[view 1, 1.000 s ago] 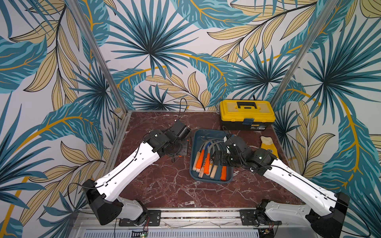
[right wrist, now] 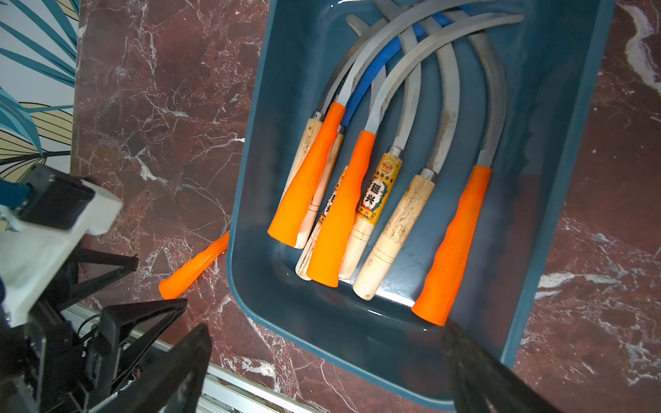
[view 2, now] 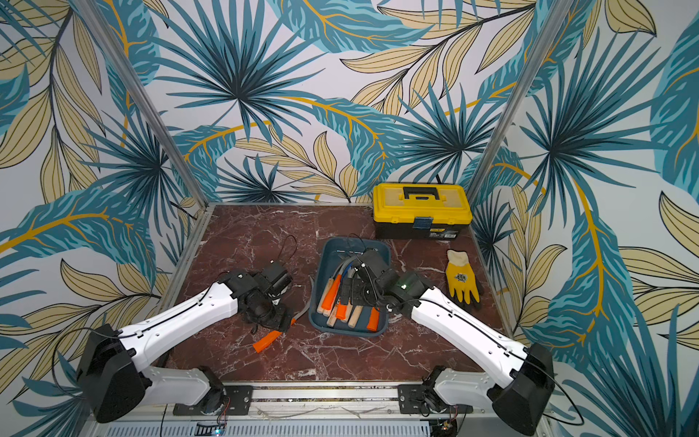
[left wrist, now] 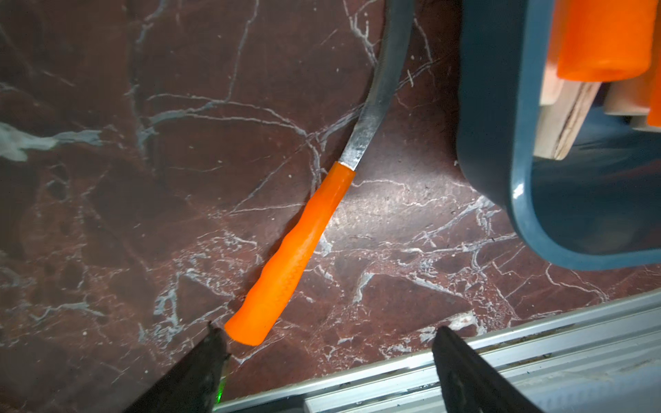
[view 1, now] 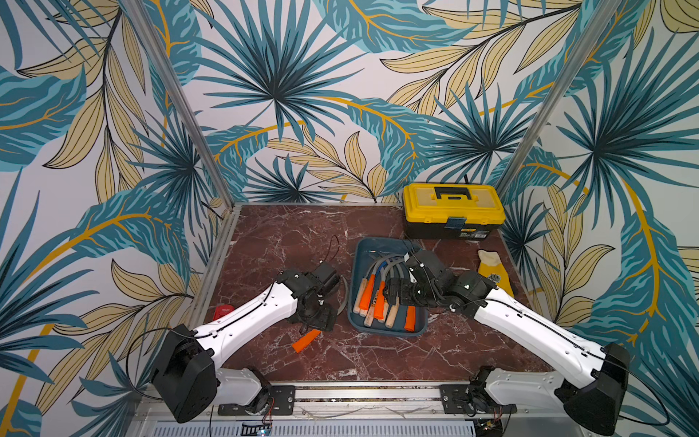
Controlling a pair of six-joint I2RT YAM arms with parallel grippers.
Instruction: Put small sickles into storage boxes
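A sickle with an orange handle [left wrist: 292, 258] and curved grey blade [left wrist: 382, 86] lies on the marble-patterned table, left of the blue-grey box [left wrist: 520, 199]. Over its handle end, my left gripper stands open, fingers wide apart and nothing held; in the top left view it hides the sickle's middle. Inside the box several sickles lie with handles toward the front, among them an orange-handled sickle [right wrist: 454, 247] at the right and a wooden-handled sickle [right wrist: 396, 237]. My right gripper hangs open above the box, empty.
A yellow-lidded toolbox [view 1: 453, 204] stands behind the box at the back right. A yellow work glove [view 2: 461, 278] lies at the right. Something red [view 1: 222, 311] sits near the left edge. The table's back left is clear.
One second ago the sickle's present spot was bare; now it lies there. My left gripper has come down and forward over the handle. The right arm shifted slightly.
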